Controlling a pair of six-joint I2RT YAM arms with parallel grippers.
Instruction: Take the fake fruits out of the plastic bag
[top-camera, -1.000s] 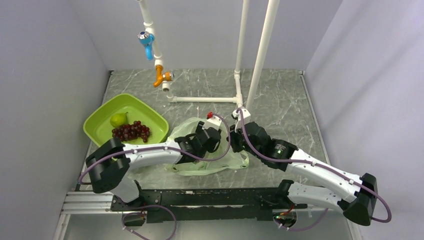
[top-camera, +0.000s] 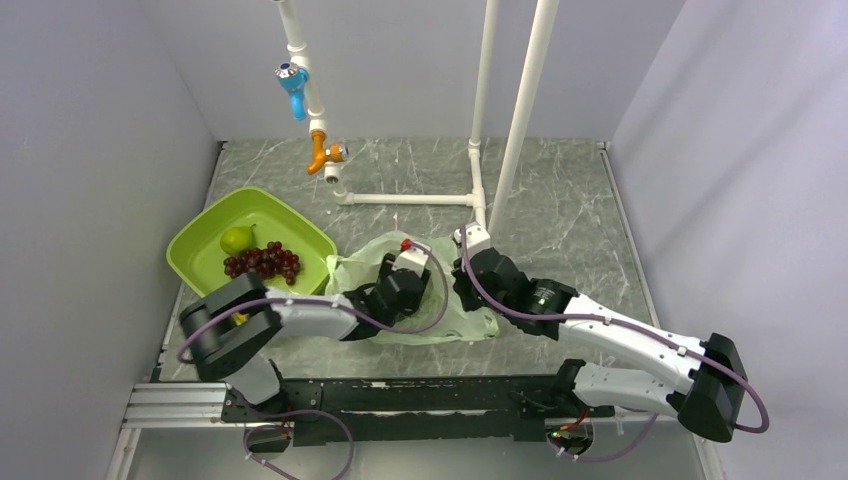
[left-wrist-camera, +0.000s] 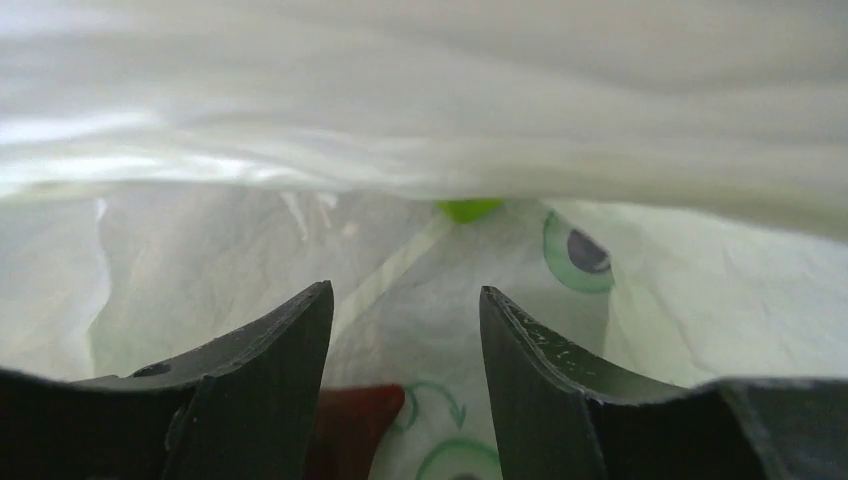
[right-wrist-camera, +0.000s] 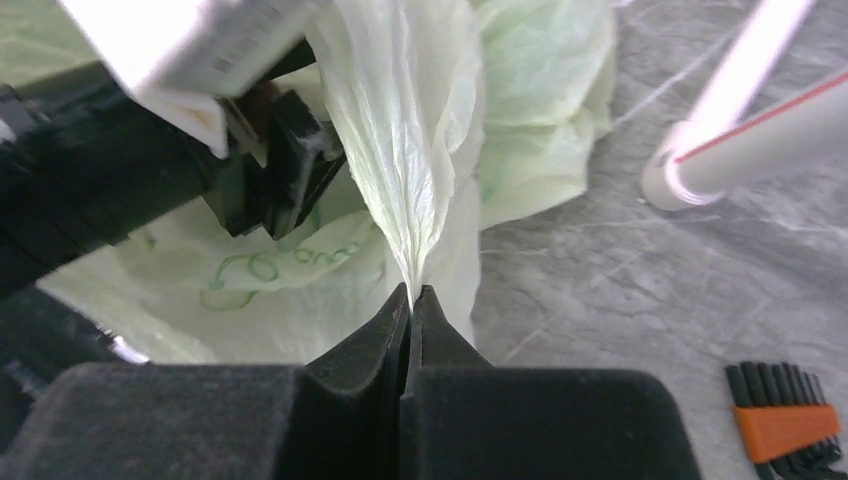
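Observation:
The plastic bag (top-camera: 465, 320) lies crumpled on the counter between both arms. My left gripper is inside it, fingers apart; in the left wrist view a dark red object (left-wrist-camera: 355, 425) lies low by the left finger, and a small bright green item (left-wrist-camera: 467, 210) shows beyond under a fold. My right gripper is shut on a gathered edge of the bag, which stretches up from its tips. The green bowl (top-camera: 190, 250) at left holds a pear (top-camera: 236, 240) and red grapes (top-camera: 262, 262).
White pipes (top-camera: 405, 199) with blue and orange taps (top-camera: 323, 152) stand behind the bag. The left arm is close beside my right gripper. Bare counter (top-camera: 560, 210) lies at the back right.
In the top view my left gripper has moved toward the front left since about a second ago. The right gripper has shifted slightly left, with the bag moving along.

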